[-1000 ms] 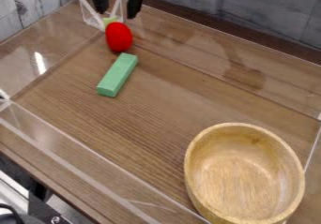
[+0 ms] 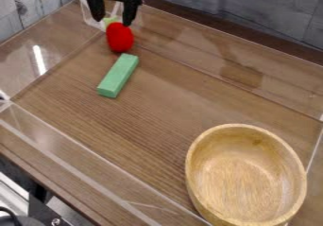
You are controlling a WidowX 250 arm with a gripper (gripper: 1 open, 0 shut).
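My gripper [image 2: 110, 5] is at the top left of the camera view, dark, over a small yellow-green object [image 2: 109, 23] with clear, crumpled-looking material around it; it appears open, though its fingers are small in view. Just below sits a red rounded object [image 2: 120, 39]. A green rectangular block [image 2: 117, 76] lies farther down on the wooden table.
A large round tan bowl [image 2: 243, 173] fills the lower right. The middle and right of the table [image 2: 214, 97] are otherwise clear. A grey wall runs along the top right, and the table's left edge shows at the lower left.
My gripper has come slightly down in the view since about a second ago. The objects on the table show no clear movement.
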